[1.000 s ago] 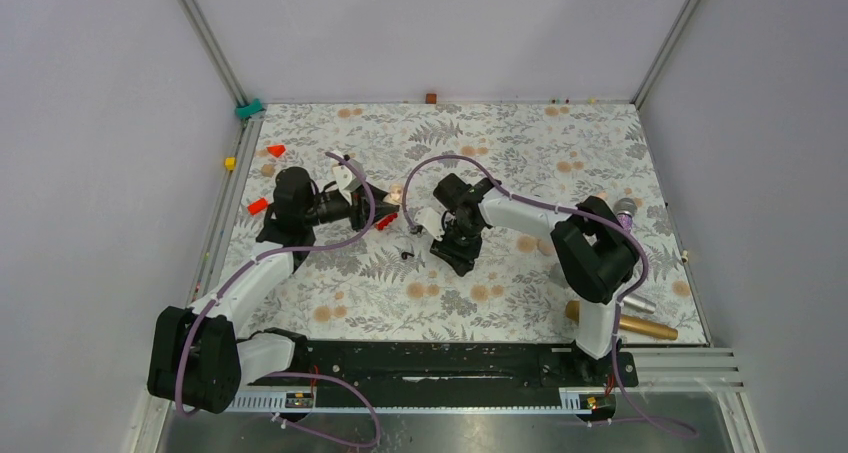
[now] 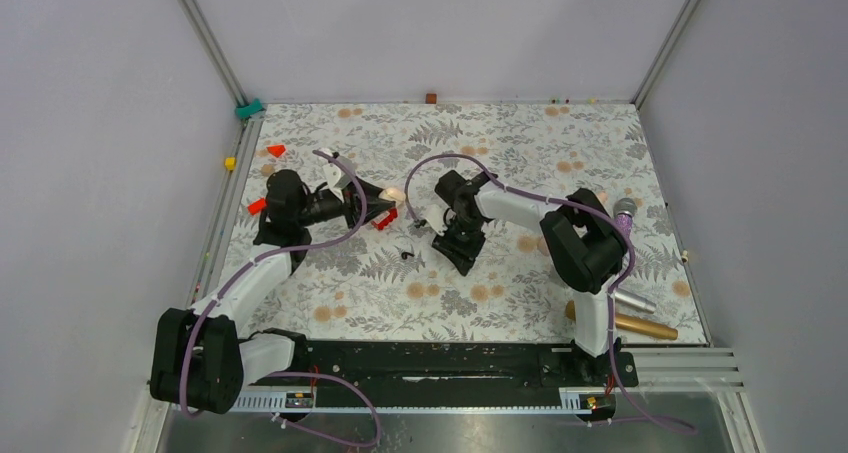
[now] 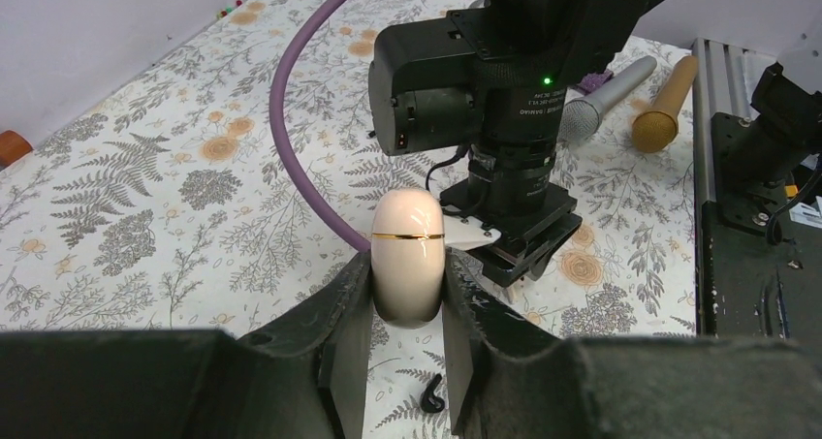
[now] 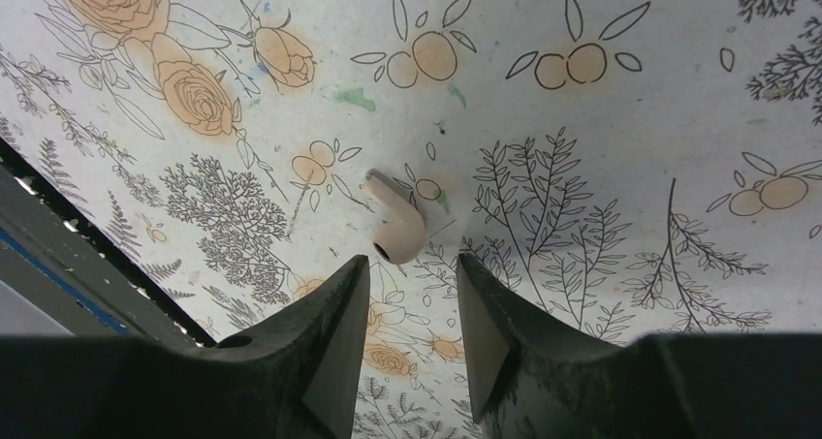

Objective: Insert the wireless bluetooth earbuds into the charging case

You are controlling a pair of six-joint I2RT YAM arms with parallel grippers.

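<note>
My left gripper is shut on the cream charging case (image 3: 407, 245) with its gold band, held up over the left middle of the table. In the right wrist view a cream earbud (image 4: 405, 235) lies on the patterned surface just beyond the fingertips of my open right gripper, which points downward with nothing between its fingers. In the top view the right gripper's wrist hides that earbud.
A small black piece (image 3: 432, 398) and red blocks (image 2: 385, 221) lie near the left gripper. Silver and gold microphones (image 2: 640, 325) are at the right edge. A purple cable arches over the middle. The back of the table is mostly clear.
The left gripper with the case has shifted slightly. The right arm's elbow has moved a little to the left, while its wrist stays near the middle.
</note>
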